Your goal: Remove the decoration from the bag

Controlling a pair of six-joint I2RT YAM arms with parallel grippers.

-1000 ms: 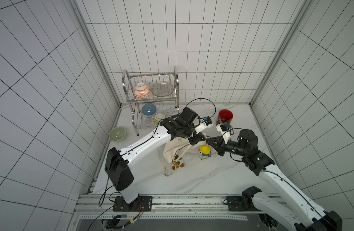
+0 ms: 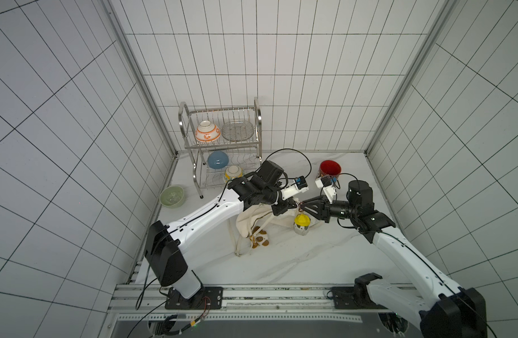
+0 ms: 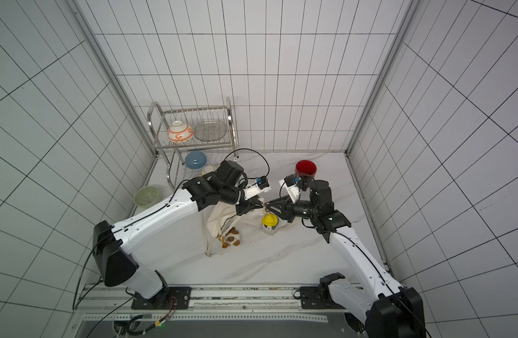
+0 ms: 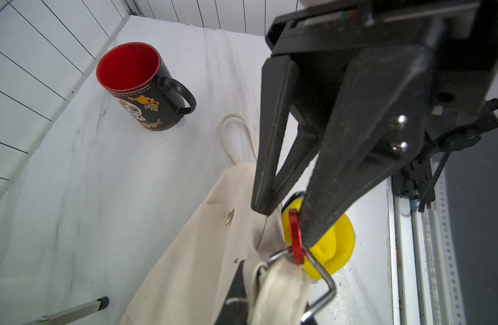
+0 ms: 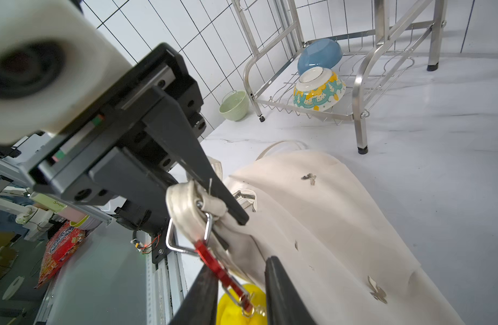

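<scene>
The decoration, a small figure with a yellow hat point(image 2: 302, 220), hangs below the two gripper tips. In the right wrist view, its red clasp point(image 5: 213, 265) runs down from a metal ring point(image 5: 207, 230) on the strap loop point(image 5: 183, 208) of the cream bag point(image 5: 325, 216). My left gripper is shut on that strap. My right gripper stands partly open around the clasp's lower end; in the left wrist view, the red clasp point(image 4: 296, 235) lies against one finger point(image 4: 327, 187). The figure's body is hidden in both wrist views.
A brown-and-white patterned plush point(image 2: 259, 237) lies by the bag. The red-lined mug point(image 4: 146, 86) stands at the back right, and the metal dish rack point(image 2: 219, 145) with bowls at the back left. A green bowl point(image 2: 172, 196) is near the left wall. Free table lies in front.
Both arms shifted a little to the left. The figure swung left and right beneath the grippers and now hangs straighter.
</scene>
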